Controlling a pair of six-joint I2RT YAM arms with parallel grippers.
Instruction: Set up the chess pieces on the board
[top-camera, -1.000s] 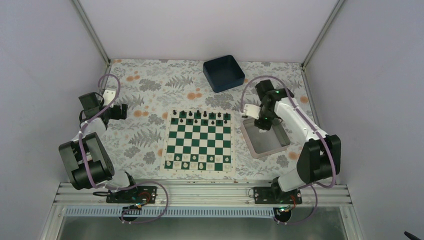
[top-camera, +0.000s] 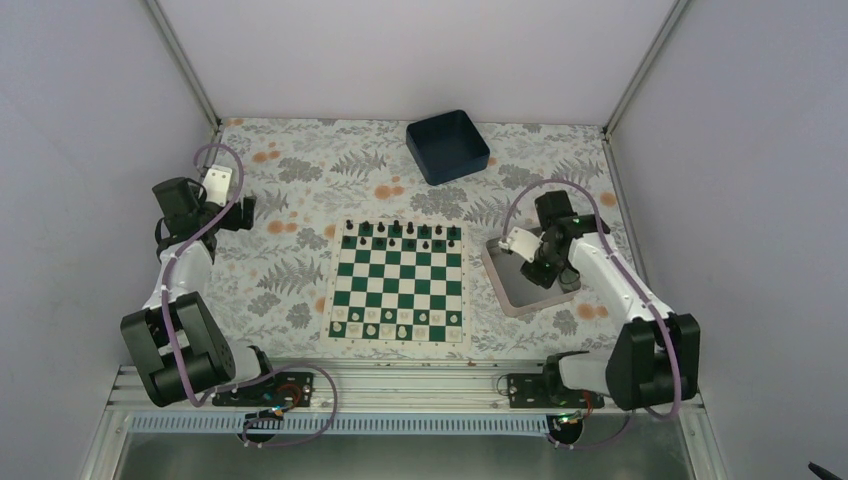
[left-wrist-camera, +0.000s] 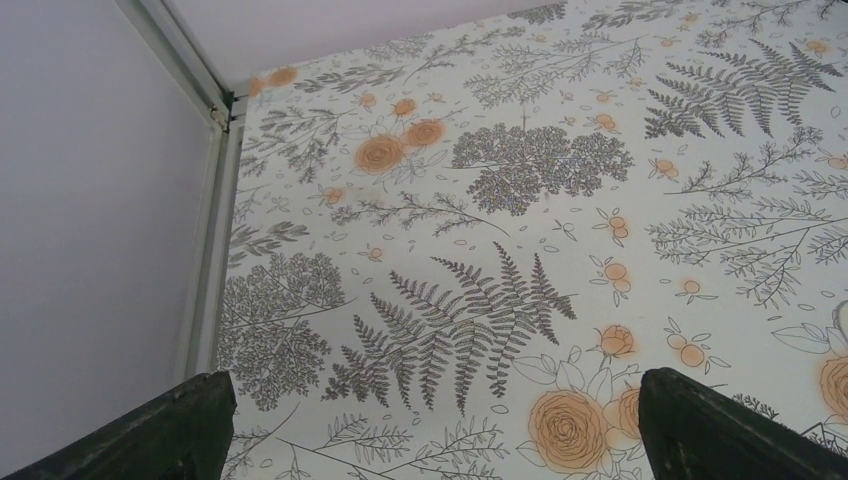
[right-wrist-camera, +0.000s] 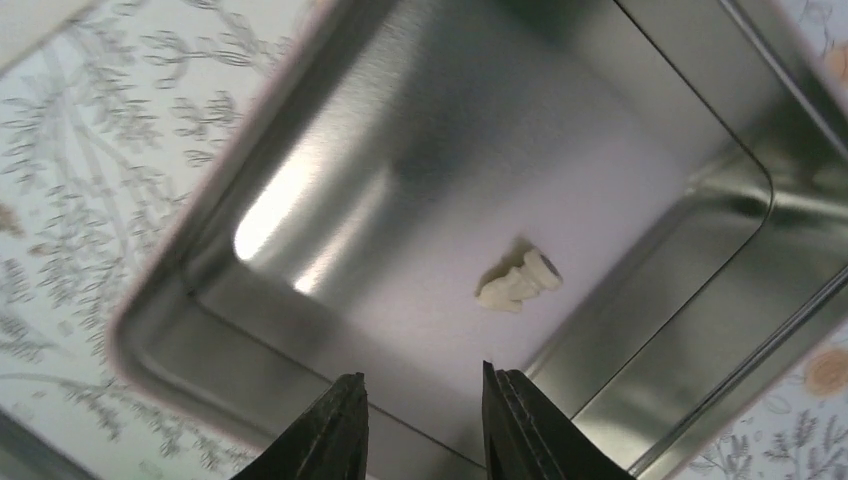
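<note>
A white chess piece (right-wrist-camera: 518, 283), knight-like in shape, lies on its side on the floor of the grey tray (top-camera: 516, 297). Over that tray, my right gripper is open with an empty gap between its fingers. The piece is ahead of the fingertips and to their right in the right wrist view. On the green-and-white board (top-camera: 398, 285), black pieces (top-camera: 396, 226) fill the two far rows. White pieces (top-camera: 404, 331) stand on the two near rows, with some squares there bare. At the far left, my left gripper (top-camera: 249, 213) is open and empty above the table.
A dark blue bin (top-camera: 447, 148) is at the back, behind the board. The tray's raised rim (right-wrist-camera: 200, 210) surrounds the piece. Patterned tabletop (top-camera: 290, 185) left of the board is clear.
My right arm went a little nearer and to the right, still over the tray. The left arm shifted only slightly.
</note>
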